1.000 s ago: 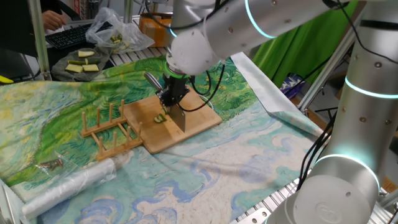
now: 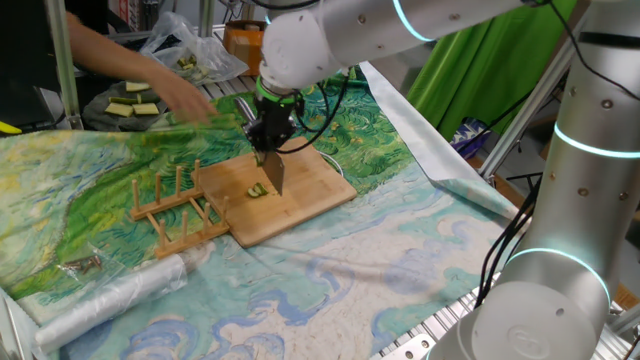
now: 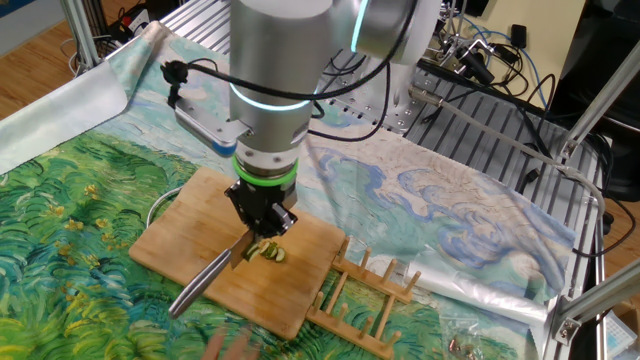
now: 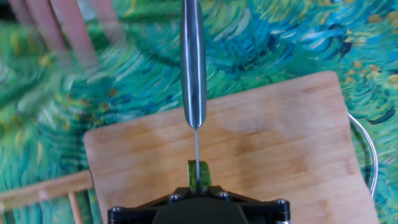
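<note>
My gripper [image 3: 264,216] is shut on a metal-handled knife [image 4: 193,68]. The blade [image 2: 275,172] stands edge-down at the cutting board, while the handle [image 3: 203,283] sticks out past the fingers. Several green cucumber pieces [image 3: 272,250] lie on the wooden board [image 2: 315,200], close beside the blade. In the wrist view a green piece [image 4: 204,169] shows around the blade line, just ahead of the gripper; my gripper's body hides most of the blade there. Whether the edge touches the board cannot be made out.
A person's blurred hand [image 2: 185,98] reaches in over the cloth near the board. A wooden peg rack [image 2: 180,215] adjoins the board. A plastic roll [image 2: 110,300] lies in front, and cucumber chunks [image 2: 133,100] rest on a dark bag behind. Cloth right of the board is clear.
My gripper and the knife have shifted slightly left and away from exterior view 1, with the blade a bit higher in the picture. A person's arm has come in from the left.
</note>
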